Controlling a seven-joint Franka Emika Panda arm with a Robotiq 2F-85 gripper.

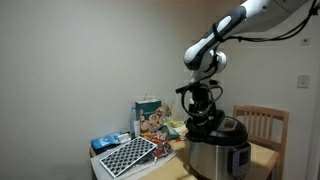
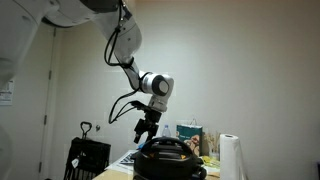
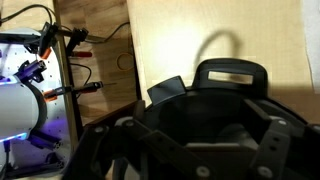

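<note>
A steel-and-black multicooker [image 1: 212, 160] stands on the wooden table, its dark lid [image 1: 228, 132] on top. In exterior view 1 my gripper [image 1: 201, 108] is close above the lid's left side. Exterior view 2 shows the black lid [image 2: 168, 154] beneath the gripper, but whether they touch I cannot tell. Black cooker parts fill the lower wrist view, with a loop-shaped handle [image 3: 232, 70] near the top. There my gripper stands open, its dark fingers hard to separate from the black lid behind.
A perforated tray [image 1: 129, 156], a blue box [image 1: 108, 143] and a green bag [image 1: 149, 111] lie left of the cooker. A paper towel roll [image 2: 230, 158] stands right in exterior view 2. A wooden chair [image 1: 262, 124] is behind. Bare tabletop [image 3: 190, 35] shows beyond the handle.
</note>
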